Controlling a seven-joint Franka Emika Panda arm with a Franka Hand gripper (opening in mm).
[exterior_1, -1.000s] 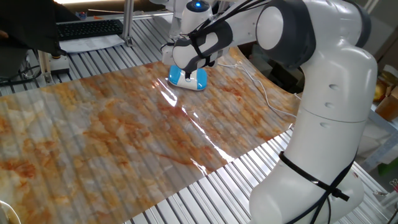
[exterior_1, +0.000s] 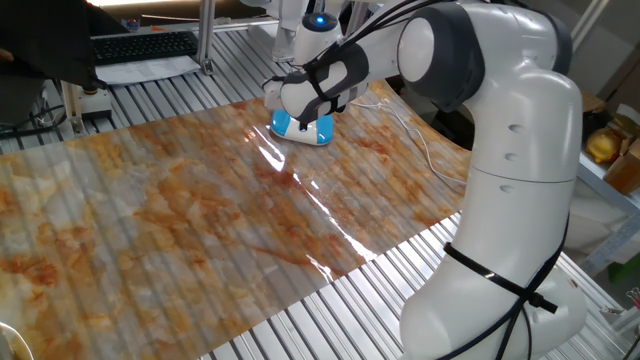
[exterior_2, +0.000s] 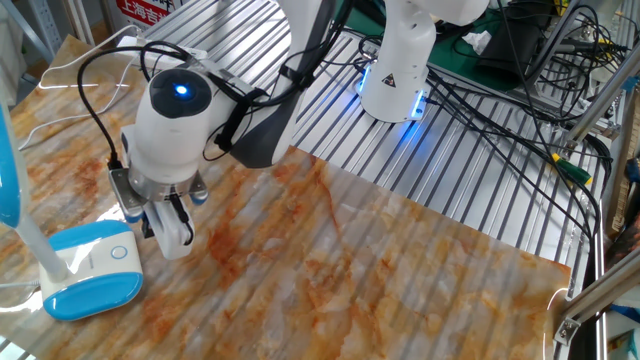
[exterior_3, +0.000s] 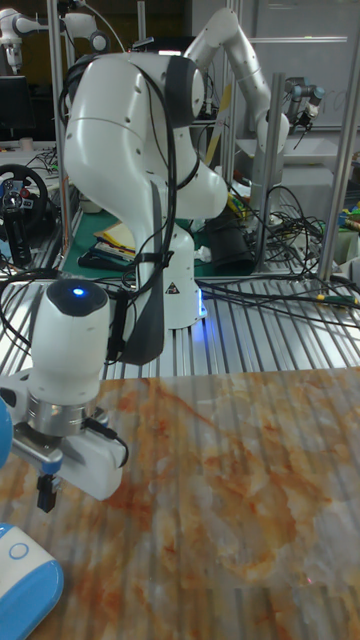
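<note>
A white desk lamp with blue ends on its base stands on the marbled sheet; its blue head is cut off by the left edge of exterior view 2. Just beside the base, toward the robot, hangs my gripper, pointing down. Dark fingertips show near the lamp base in exterior view 3, above the sheet. The white hand housing partly covers the fingers, so their gap cannot be made out. In exterior view 1 the arm hides the upper lamp, leaving its base visible.
The marbled sheet is bare across its middle and far side. White cable runs behind the lamp. A keyboard and paper lie beyond the sheet, and metal posts stand at the table's edges.
My arm has come down a little over the last second, its elbow shifting slightly left in exterior view 1. The lamp base has stayed in place.
</note>
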